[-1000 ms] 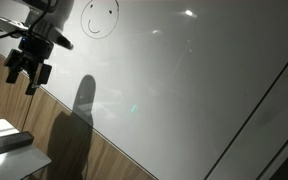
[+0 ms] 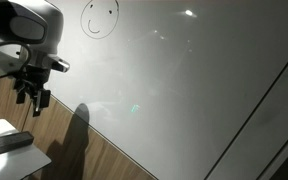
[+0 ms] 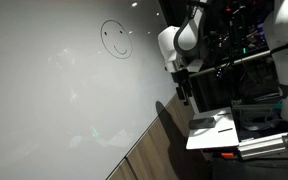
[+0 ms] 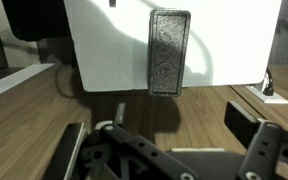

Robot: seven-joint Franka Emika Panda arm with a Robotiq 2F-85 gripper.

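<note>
A dark rectangular block, like a whiteboard eraser, lies on the white tabletop, its near end reaching the table's edge in the wrist view. The same eraser shows at lower left in exterior view 1, and exterior view 2 shows it at the right. My gripper points downward above the table, apart from the eraser. In the wrist view the fingers stand wide apart, with nothing held between them. A smiley face is drawn on the whiteboard.
Wooden panelling runs below the whiteboard. A small dark item is cut off at the top of the wrist view. Beside the table stands dark equipment. The tabletop left of the eraser is mostly bare.
My gripper has come down closer to the tabletop, and more of the arm shows in exterior view 1. The eraser has stayed in place.
</note>
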